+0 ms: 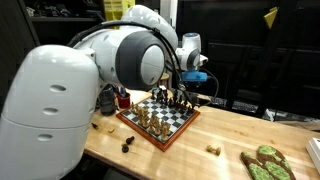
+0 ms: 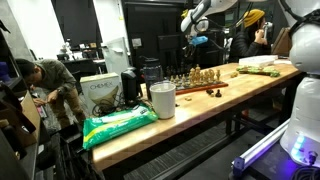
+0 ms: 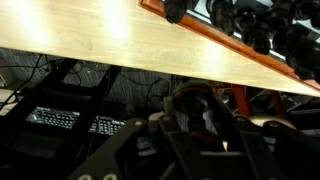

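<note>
At the bottom of the wrist view, my gripper is shut on a small dark object (image 3: 195,97), round on top. It looks like a dark chess piece, but its shape is hard to make out. Beneath it the view shows the dark floor past the table's edge. A chessboard (image 1: 160,113) carries light pieces (image 1: 152,122) on the near side and dark pieces (image 1: 180,101) at the far side. In exterior view 1 the white-and-blue wrist (image 1: 190,62) stays above the far side of the board, and its fingertips are hidden.
Loose dark pieces (image 1: 127,146) lie left of the board, and a light piece (image 1: 213,150) lies to its right. A green patterned item (image 1: 268,163) rests at the right. A green bag (image 2: 118,124) and a box (image 2: 100,93) stand at the table's end. Bare wood shows right of the board.
</note>
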